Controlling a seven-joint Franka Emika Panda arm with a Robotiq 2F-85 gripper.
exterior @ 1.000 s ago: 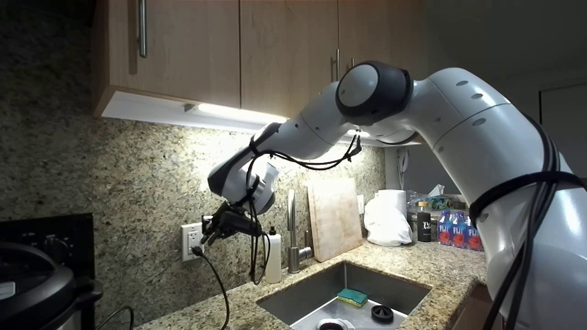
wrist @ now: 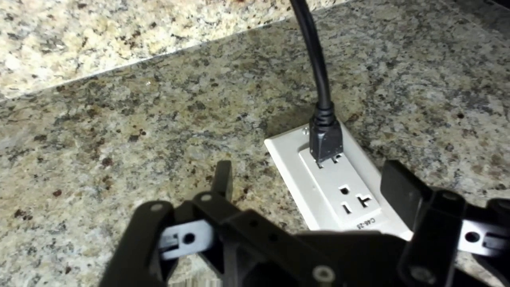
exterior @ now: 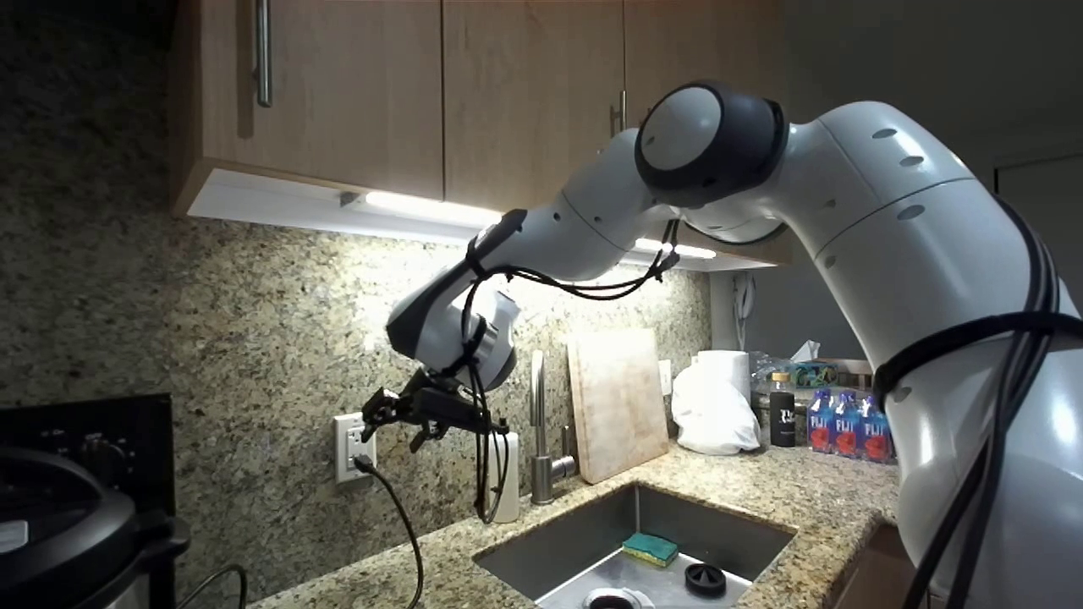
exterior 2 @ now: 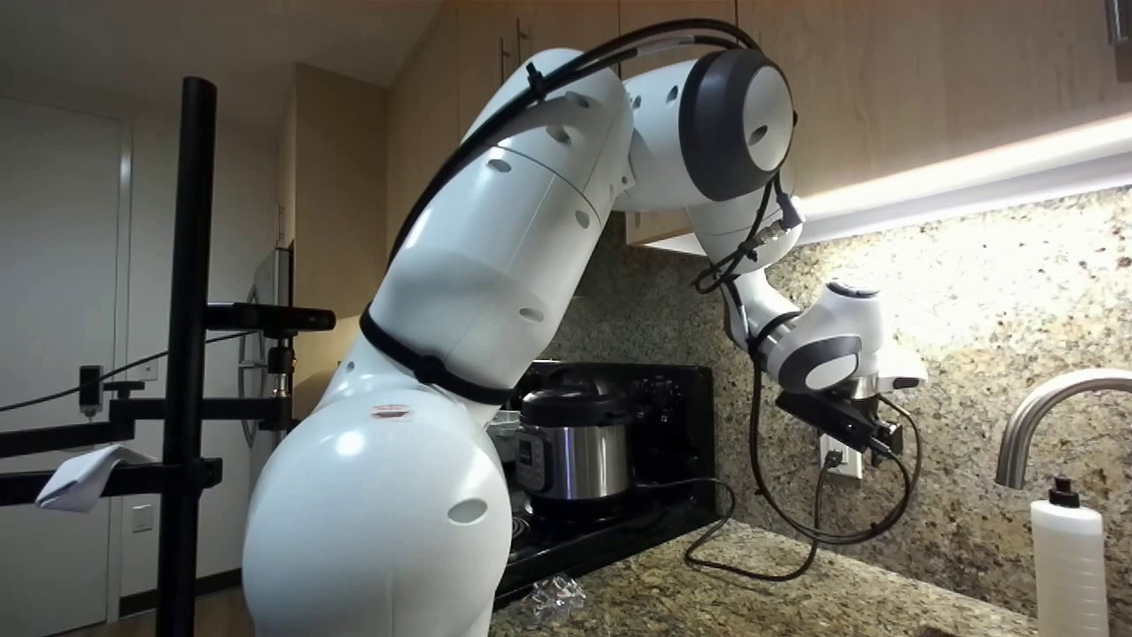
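Observation:
A black plug [wrist: 326, 138] sits in one socket of the white wall outlet [wrist: 287, 148], its cord [wrist: 313, 52] leading away from it; the other socket is empty. My gripper is open in the wrist view, one finger on either side of the outlet's area, with nothing held. The plug lies beyond the fingertips, apart from both. In exterior view 1 the gripper [exterior: 391, 425] hangs in front of the outlet [exterior: 345, 465], slightly above the plug [exterior: 363, 463]. Exterior view 2 shows the plug [exterior 2: 833, 460] below the wrist, the fingers mostly hidden there.
A pressure cooker [exterior 2: 578, 446] stands on the stove to one side. On the other are a soap bottle [exterior 2: 1069, 563], the faucet [exterior: 540, 436] and the sink [exterior: 568, 543]. Cabinets [exterior: 335, 91] hang above. The cord [exterior: 411, 528] drops to the counter.
The arm's elbow has risen and shifted right. My gripper has tilted and moved slightly, its fingers now spread wider in view. The plug and outlet have not moved.

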